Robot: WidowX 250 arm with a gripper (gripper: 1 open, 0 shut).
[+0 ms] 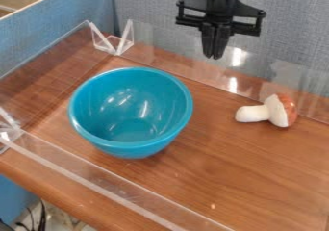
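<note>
My black gripper (214, 44) hangs high at the back of the camera view, above the rear edge of the table, its fingers shut with nothing visible between them. On the wooden table (206, 187) a large empty teal bowl (131, 119) stands at left of centre. To its right a toy mushroom (267, 113) with a white stem and a red-orange cap lies on its side, below and right of my gripper and apart from it.
Clear plastic barriers run along the table's back and left edges, with clear plastic brackets (110, 42) at the back left corner. The front right of the table is clear. Cables lie off the lower left edge.
</note>
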